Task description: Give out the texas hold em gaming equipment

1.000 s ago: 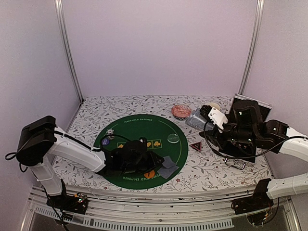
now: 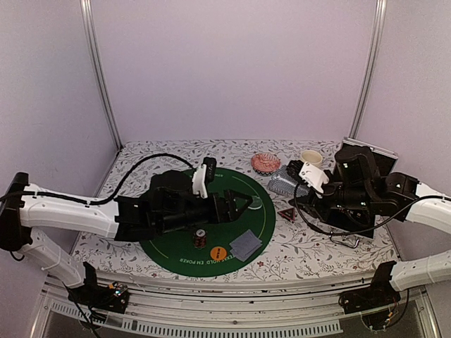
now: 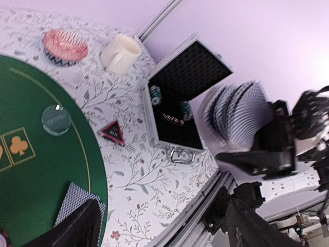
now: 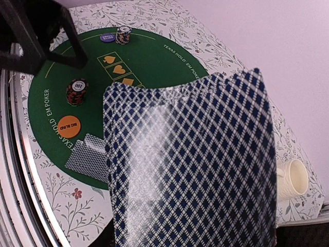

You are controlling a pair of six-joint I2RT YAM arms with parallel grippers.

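A stack of blue-and-white patterned cards (image 4: 195,164) fills the right wrist view; my right gripper (image 2: 301,184) is shut on it, above the table right of the mat. My left gripper (image 2: 241,204) hangs over the green poker mat (image 2: 264,232). In the left wrist view its fingers (image 3: 77,229) are spread with nothing between them. Dealt cards (image 2: 246,245) lie face down, overlapping, on the mat's near right edge beside the orange big blind disc (image 4: 69,126). A red chip stack (image 4: 77,91) stands nearby. Across the mat are the small blind disc (image 4: 107,37) and another chip stack (image 4: 123,34).
On the mat's right side lies a clear round disc (image 3: 56,120). Right of the mat are a dark red triangle (image 3: 113,133), a pink bowl (image 2: 266,163), a cream mug (image 3: 120,53) and an open case (image 3: 149,113) holding a few items.
My left gripper has risen and moved away from the dealt cards toward the mat's centre right, uncovering the red chip stack. The right gripper with its cards has shifted slightly.
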